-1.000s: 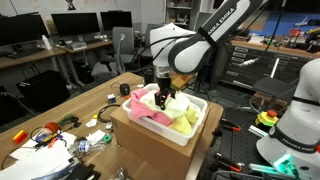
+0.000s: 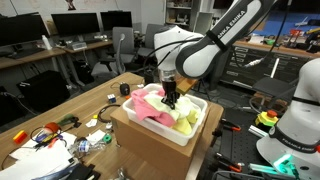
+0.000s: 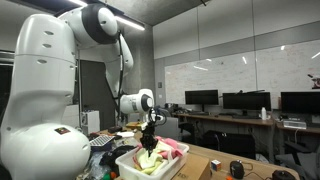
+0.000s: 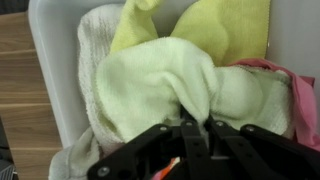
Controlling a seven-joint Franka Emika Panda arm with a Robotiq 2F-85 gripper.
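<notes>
My gripper (image 2: 171,104) is down in the white bin (image 2: 192,132), among the cloths. In the wrist view its black fingers are shut on a pale yellow-green cloth (image 4: 150,85), which bunches up toward the fingers. A brighter yellow cloth (image 4: 232,30) lies against the bin's wall beside it, and a white cloth (image 4: 95,45) is on the other side. A pink cloth (image 2: 148,106) lies in the bin to the left of the gripper in exterior view 1, its far part hidden by other cloths.
The bin rests on a cardboard box (image 2: 150,144) at the table's edge. Tools, cables and papers (image 2: 40,160) clutter the wooden table to the left. Monitors (image 3: 245,101) stand at the back.
My gripper has come down slightly into the cloths. The pale cloth has shifted a little around it, and the pink cloth looks slightly rearranged.
</notes>
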